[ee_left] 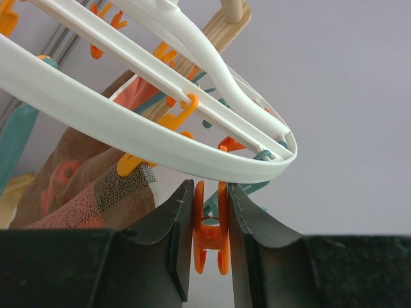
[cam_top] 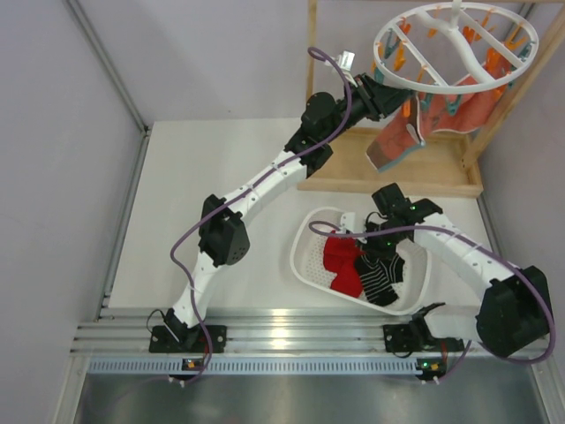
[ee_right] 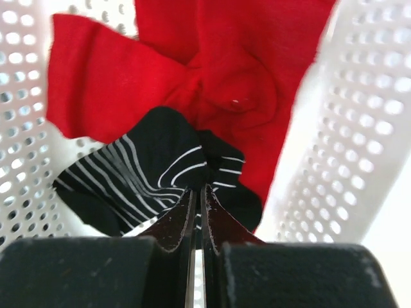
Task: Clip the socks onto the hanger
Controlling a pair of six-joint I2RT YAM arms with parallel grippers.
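High on the right of the top view is the round white hanger (cam_top: pixel 381 69) with orange and teal clips. My left gripper (cam_top: pixel 388 99) is at its near-left rim, shut on an orange clip (ee_left: pixel 210 237) in the left wrist view. A brown and red patterned towel (ee_left: pixel 96 183) hangs from other clips. Below, a white basket (cam_top: pixel 300 265) holds a black sock with white stripes (ee_right: pixel 128 170) and red socks (ee_right: pixel 237 70). My right gripper is shut, its tips against the striped sock's folds; whether any cloth is pinched, I cannot tell.
A wooden stand (cam_top: pixel 311 79) carries the hanger, its base (cam_top: pixel 353 168) behind the basket. Perforated basket walls (ee_right: pixel 347 147) rise either side of my right gripper. The white table (cam_top: pixel 194 177) is bare on the left.
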